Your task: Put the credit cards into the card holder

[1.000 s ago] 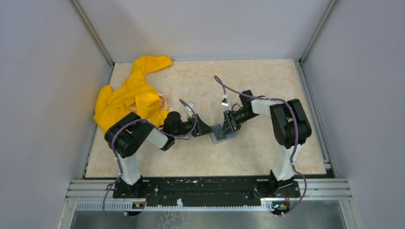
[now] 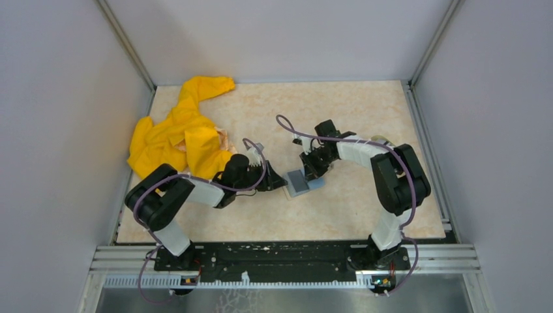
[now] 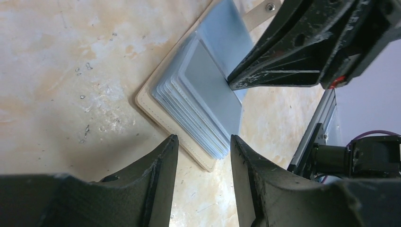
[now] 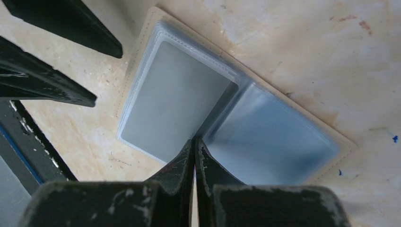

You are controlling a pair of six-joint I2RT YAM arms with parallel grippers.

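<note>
The card holder [image 2: 297,184] lies open on the table, a grey-blue case on a tan backing [image 4: 340,156]. In the left wrist view a stack of clear cards or sleeves [image 3: 191,109] shows at one half, beside a blue panel. My left gripper is part open at the stack's near end, nothing visibly held between its fingers. My right gripper is shut, its tips resting at the inner edge of the grey half [image 4: 175,99], nothing visible between them.
A crumpled yellow cloth [image 2: 176,130] covers the table's left. The table [image 2: 339,104] is clear at the back and front; a small object at the right is partly hidden by the right arm.
My right gripper moved slightly left. My left arm reshaped a little, its gripper staying at the holder's left end.
</note>
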